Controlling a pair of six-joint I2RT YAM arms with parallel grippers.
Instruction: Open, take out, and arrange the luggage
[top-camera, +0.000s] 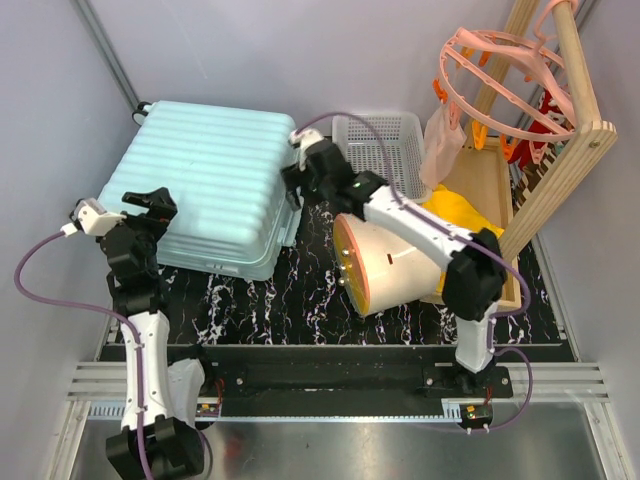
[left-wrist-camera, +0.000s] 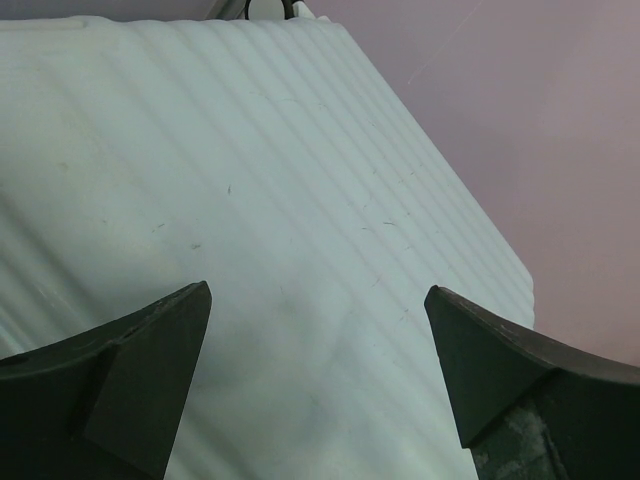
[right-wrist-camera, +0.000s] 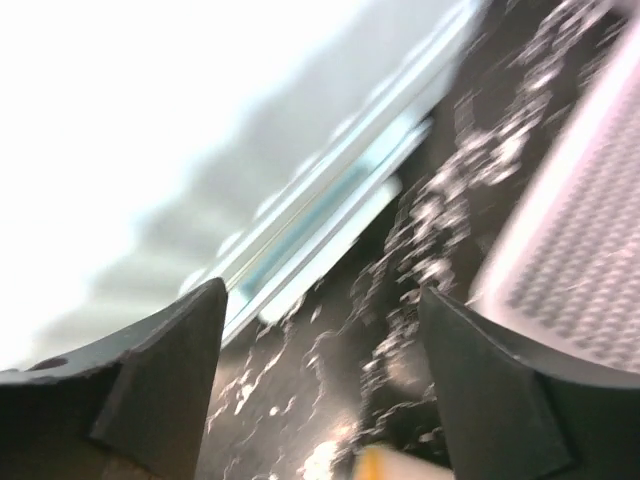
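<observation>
The pale mint ribbed suitcase (top-camera: 205, 180) lies closed and slightly askew at the back left; its lid (left-wrist-camera: 280, 180) fills much of the left wrist view. My left gripper (top-camera: 150, 208) is open over the suitcase's left front corner, nothing between its fingers. My right gripper (top-camera: 292, 175), blurred in the top view, is at the suitcase's right edge. In the right wrist view its fingers stand apart, with the suitcase's rim (right-wrist-camera: 335, 220) and dark marble surface beyond them.
A white basket (top-camera: 380, 145) stands right of the suitcase, with a cream cylinder (top-camera: 390, 270) in front. At the right are a wooden tray (top-camera: 500, 290) with yellow cloth (top-camera: 460, 215) and a rack with pink hangers (top-camera: 510, 115). Marble floor is clear before the suitcase.
</observation>
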